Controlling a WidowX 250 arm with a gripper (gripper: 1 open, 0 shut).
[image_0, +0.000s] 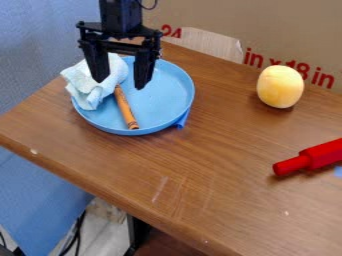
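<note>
My black gripper (119, 66) hangs open over the left part of a blue plate (168, 110), its two fingers apart. Below and beside its left finger a white cloth (88, 86) lies bunched on the plate, partly over the rim. An orange stick-like object (126, 110) lies on the plate, its upper end near the cloth. I cannot tell whether the fingers touch the cloth.
A yellow round object (279, 86) stands at the back right of the wooden table (214, 190). A red cylinder (310, 158) lies at the right edge. The middle and front of the table are clear.
</note>
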